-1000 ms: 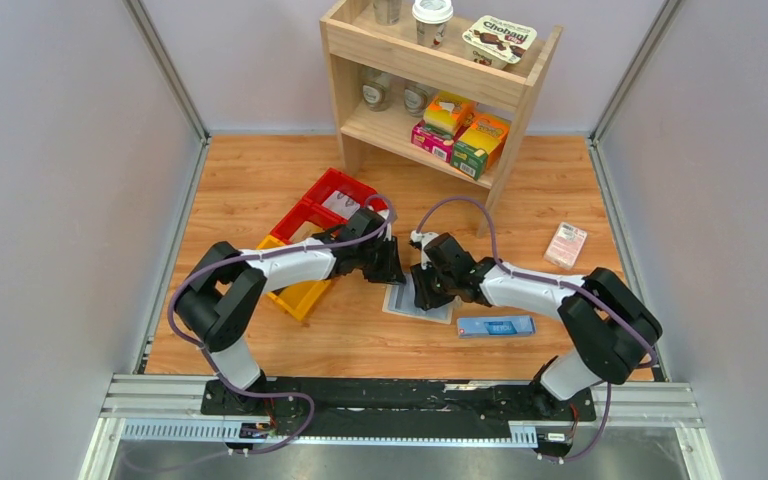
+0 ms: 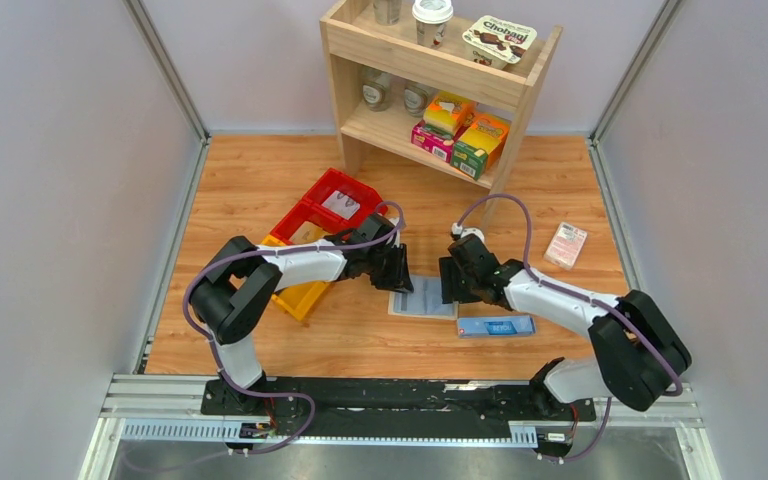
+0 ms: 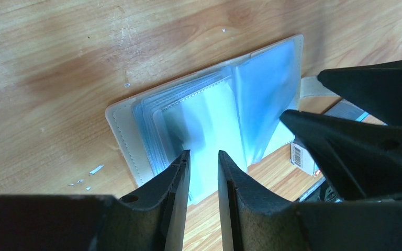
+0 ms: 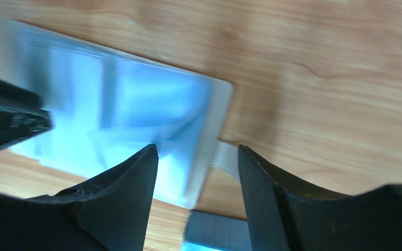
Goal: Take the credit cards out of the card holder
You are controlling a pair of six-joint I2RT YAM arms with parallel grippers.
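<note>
The card holder lies unfolded on the table between my two arms, its clear bluish sleeves stacked on a pale grey cover. In the left wrist view the sleeve pages face up, and one sleeve is turned over toward the right. My left gripper is part open above the holder's near edge, with no object between its fingers. Over the holder's right end, my right gripper stands open; the cover's edge and closing strap show beyond the gap between its fingers. No credit card can be made out clearly.
A blue box lies just right of the holder's front. Red and yellow trays sit at the left. A white-pink pack lies at right. The wooden shelf stands behind; the front table strip is clear.
My right gripper has moved rightward across the holder toward its right end. My left gripper has shifted slightly right. The holder has slid slightly to the right.
</note>
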